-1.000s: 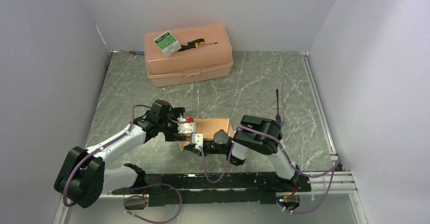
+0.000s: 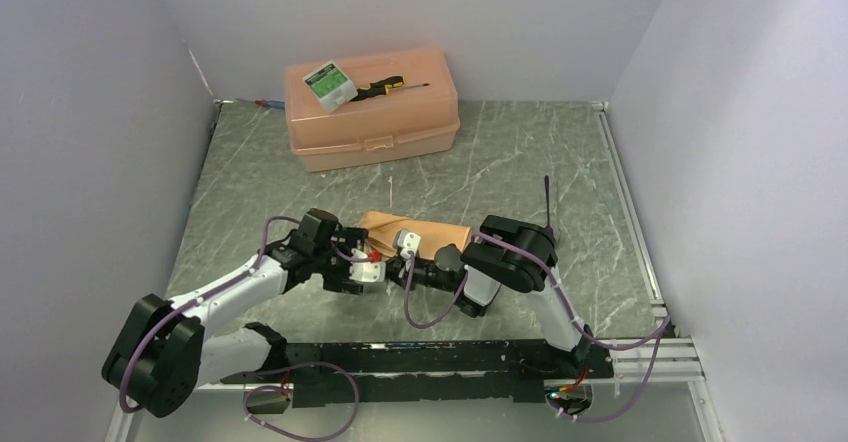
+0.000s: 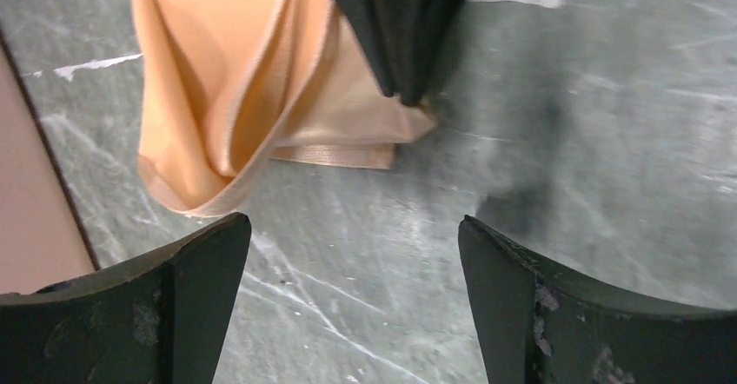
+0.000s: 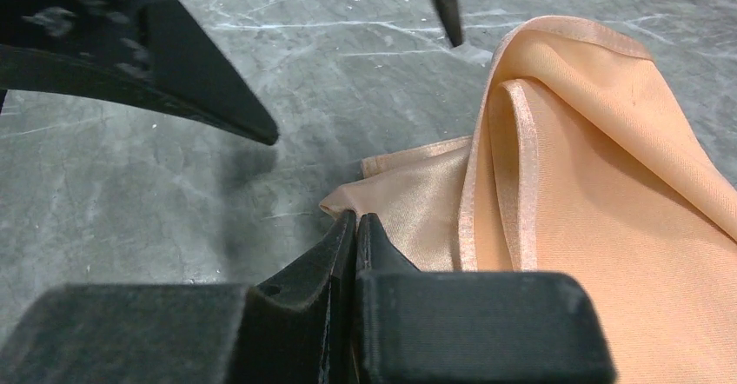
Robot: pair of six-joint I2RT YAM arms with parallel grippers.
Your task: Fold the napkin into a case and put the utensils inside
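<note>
The peach napkin lies folded on the marble table, its upper layers bunched into raised folds along one side. My right gripper is shut on a low corner of the napkin. My left gripper stands open beside it, nothing between its fingers. A dark slender utensil lies at the right of the table, partly behind my right arm.
A closed peach plastic box stands at the back, with a green-labelled packet and screwdriver on top. The table is clear at the back right and far left.
The napkin and my right gripper have shifted toward the back and right, uncovering more of the napkin. My left gripper has moved slightly toward the front.
</note>
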